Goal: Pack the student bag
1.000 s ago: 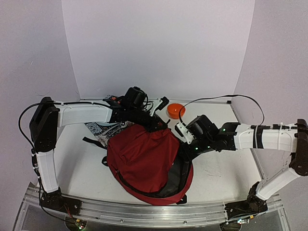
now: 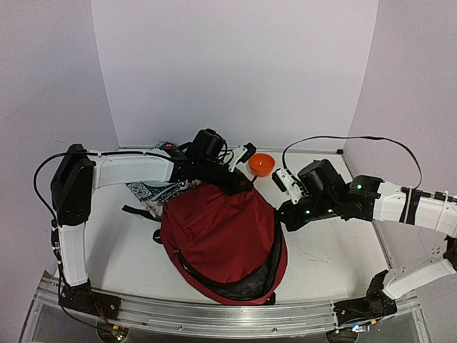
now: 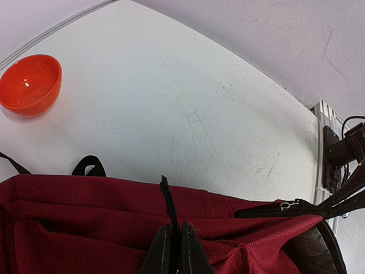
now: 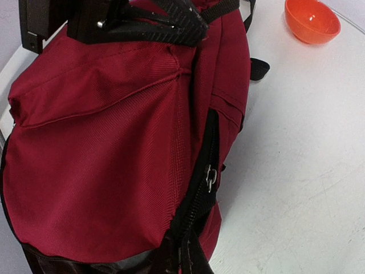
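Observation:
The red bag (image 2: 218, 229) lies across the middle of the table. At its upper end my left gripper (image 2: 246, 187) is shut on a thin black strap (image 3: 169, 200), which sticks out past the fingertips in the left wrist view. On the bag's right side, my right gripper pinches the black zipper edge (image 4: 197, 202) shut between its fingers. Just above that grip, a metal zipper pull (image 4: 211, 178) hangs on the zipper. In the left wrist view the same edge stretches taut toward the right gripper's dark fingers. The bag's inside is hidden.
An orange bowl (image 2: 261, 164) stands behind the bag near the back wall. A black-and-white patterned cloth (image 2: 153, 196) lies at back left, partly under the left arm. White table (image 2: 335, 246) is clear on the right, below the right arm.
My right gripper has moved right, drawing the bag's zipper edge with it, and the dark opening along the right side looks narrower. The left gripper has shifted slightly right with the bag's top.

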